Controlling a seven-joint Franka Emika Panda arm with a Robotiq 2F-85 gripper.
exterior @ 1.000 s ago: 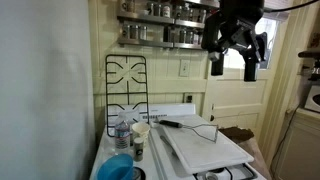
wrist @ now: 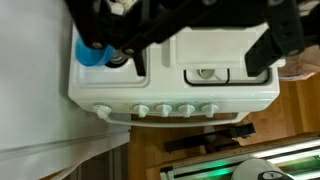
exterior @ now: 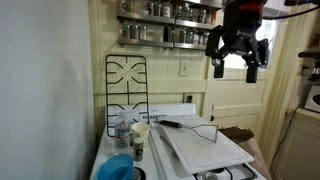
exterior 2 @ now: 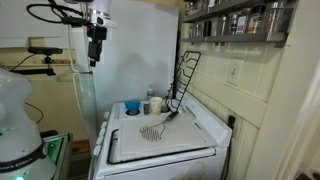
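Note:
My gripper (exterior: 235,71) hangs high over the front of the white stove (exterior 2: 135,140). Its two dark fingers (exterior: 251,73) stand wide apart and it is open, with nothing between them. Well below lies a white board (exterior: 205,148) across the stovetop. A utensil with a black handle (exterior: 172,124) and a wire-like head rests on the board. Left of it sit a blue bowl (exterior: 115,167), a pale mug (exterior: 141,130), a small jar (exterior: 138,148) and a clear bottle (exterior: 122,134). In the wrist view, the fingers partly cover the blue bowl (wrist: 92,52) and the board.
A black wire rack (exterior: 126,85) leans against the back wall. Spice shelves (exterior: 160,42) hang above. Stove knobs (wrist: 164,109) and a handle bar line the front edge. The air around the gripper is free of objects.
The arm has shifted very slightly; the gripper stays open. Nothing on the stove has moved.

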